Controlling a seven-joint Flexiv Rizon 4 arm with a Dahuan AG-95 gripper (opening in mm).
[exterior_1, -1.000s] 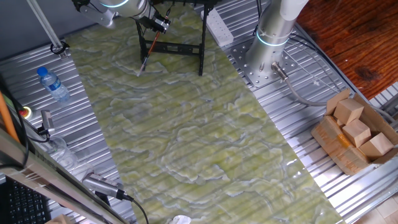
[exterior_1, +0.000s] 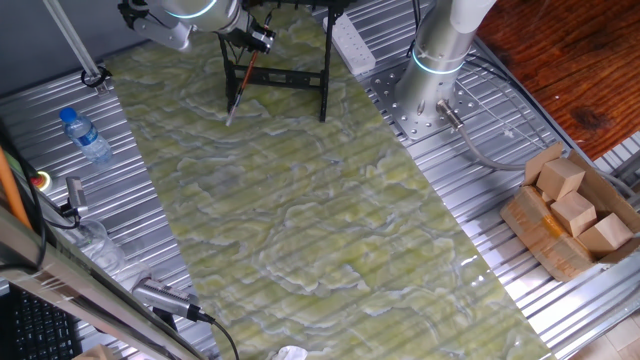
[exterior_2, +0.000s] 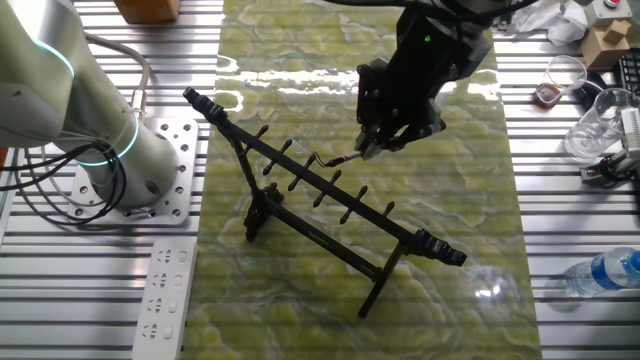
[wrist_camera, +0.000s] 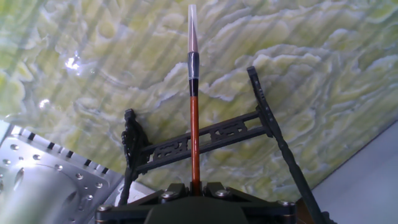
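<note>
My gripper is shut on a writing brush (wrist_camera: 194, 134) with a reddish-brown handle and a clear cap over its tip. In exterior view 1 the brush (exterior_1: 243, 86) slants downward from the gripper (exterior_1: 262, 40), its capped tip over the green mat. A black brush rack (exterior_2: 325, 190) with several pegs along its top bar stands on the mat. From exterior view 2, the brush's upper end with its thin hanging loop (exterior_2: 322, 160) pokes out from the gripper (exterior_2: 372, 145) close to the pegs. Whether the loop touches a peg I cannot tell.
A white power strip (exterior_2: 165, 300) lies beside the rack, near the arm's base plate (exterior_2: 180, 170). A water bottle (exterior_1: 86, 136) stands off the mat's left side. At the right is a cardboard box (exterior_1: 548, 235) of wooden blocks. Most of the green mat (exterior_1: 300, 230) is bare.
The brush's capped tip has shifted very slightly to the right and down in exterior view 1. The gripper has stayed shut on it, and the rack looks unmoved.
</note>
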